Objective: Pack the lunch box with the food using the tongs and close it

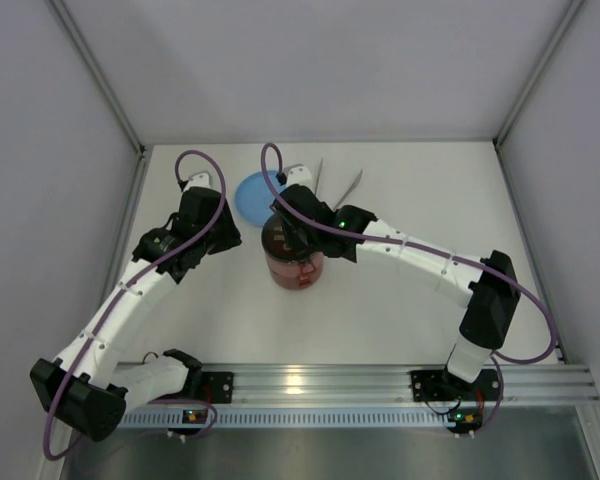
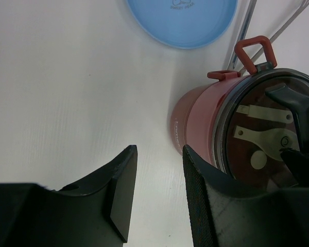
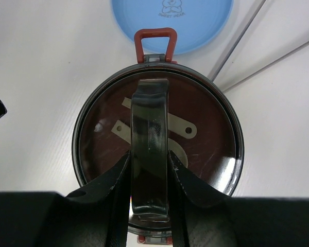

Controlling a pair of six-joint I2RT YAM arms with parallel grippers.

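A round pink lunch box (image 2: 203,116) stands on the white table, its dark see-through lid (image 3: 206,139) on top with pale utensils showing beneath. A black handle (image 3: 150,139) arches across the lid, and my right gripper is shut on it from above. Red clasps stand out at the rim; the far clasp (image 3: 155,34) is flipped up. In the top view my right hand covers part of the lid. To the left of the box, my left gripper hangs apart from it, fingers part open and empty.
Behind the box lies a blue plate (image 1: 252,200) with a bear print. Two thin metal utensils (image 1: 348,188) lie behind and to the right of the box. The table's right side and front left are clear.
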